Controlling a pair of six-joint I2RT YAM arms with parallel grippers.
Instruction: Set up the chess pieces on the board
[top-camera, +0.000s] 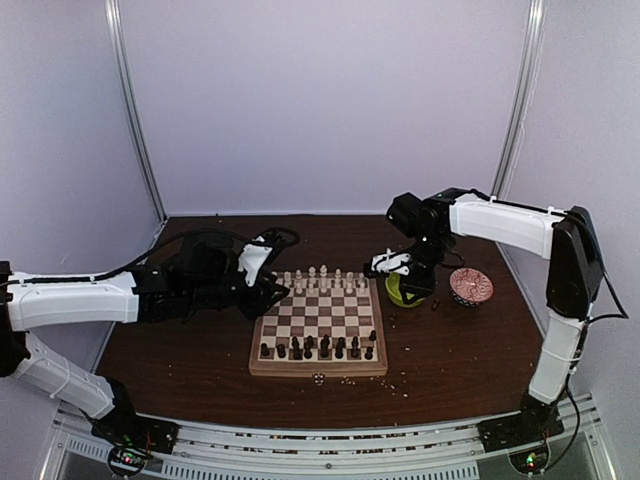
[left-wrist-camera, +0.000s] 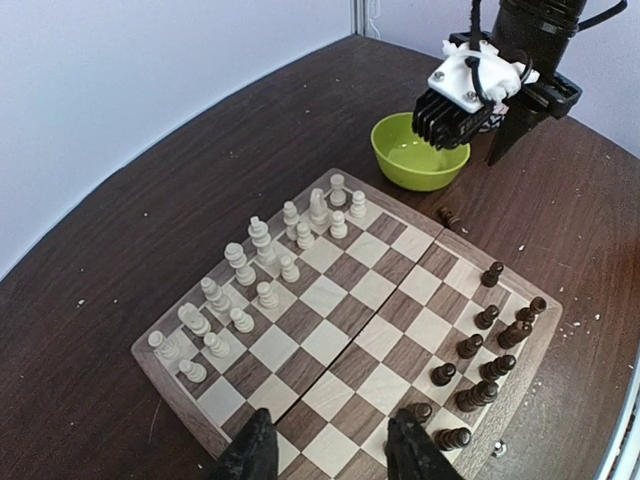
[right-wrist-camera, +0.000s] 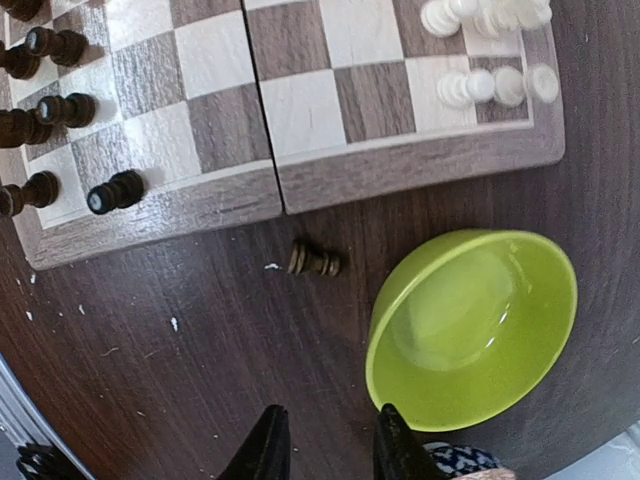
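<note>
The chessboard (top-camera: 320, 370) has white pieces (left-wrist-camera: 260, 240) along its far side and dark pieces (left-wrist-camera: 475, 396) along its near side, all standing. A dark piece (right-wrist-camera: 314, 260) lies on its side on the table, between the board's right edge and the green bowl (right-wrist-camera: 470, 325). My left gripper is open above the board's left part, with nothing between its fingers. Over by the green bowl, my right gripper has a clear gap between its fingertips and holds nothing; in the top view its arm partly covers that bowl.
A red patterned bowl (top-camera: 471, 286) stands right of the green one, with a small dark object (top-camera: 435, 304) on the table between them. Light crumbs (top-camera: 392, 385) are scattered near the board's front right corner. The table at the front is otherwise clear.
</note>
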